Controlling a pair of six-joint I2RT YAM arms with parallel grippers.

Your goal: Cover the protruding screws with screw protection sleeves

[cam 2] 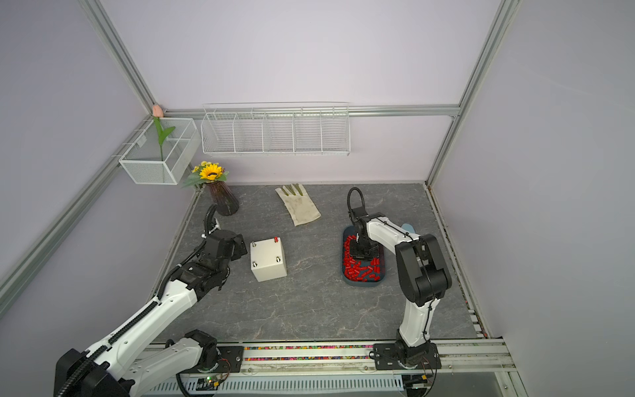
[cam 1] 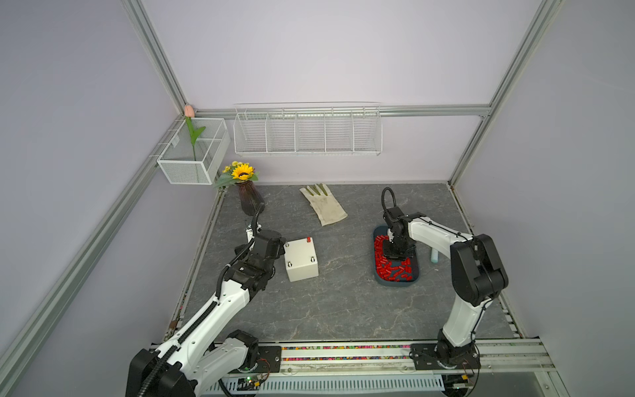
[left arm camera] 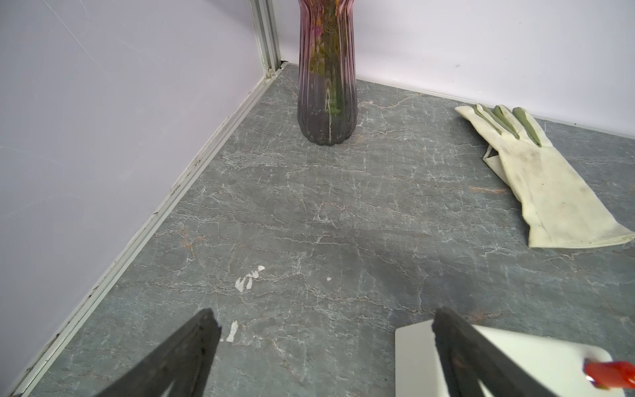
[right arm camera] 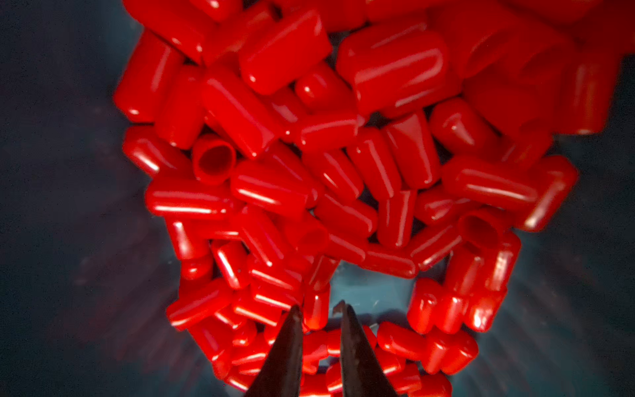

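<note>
A white box (cam 1: 301, 268) stands left of the table's middle. On its top a red sleeve (cam 1: 309, 239) covers the back right corner, while bare metal screws (cam 1: 313, 260) stick up at other corners. In the left wrist view the left gripper is open and empty, one finger overlapping the box's edge. Many loose red sleeves (right arm camera: 397, 72) fill the dark tray (cam 1: 395, 284) on the right. Down in that tray, the right gripper has its fingertips parted narrowly over the sleeves; whether they touch one there is hard to tell.
Behind the box lie a cream glove (cam 1: 325, 206) and a dark vase (cam 1: 249, 198) with flowers. A pale blue object (cam 1: 434, 255) sits right of the tray, partly behind the arm. Table between box and tray is clear.
</note>
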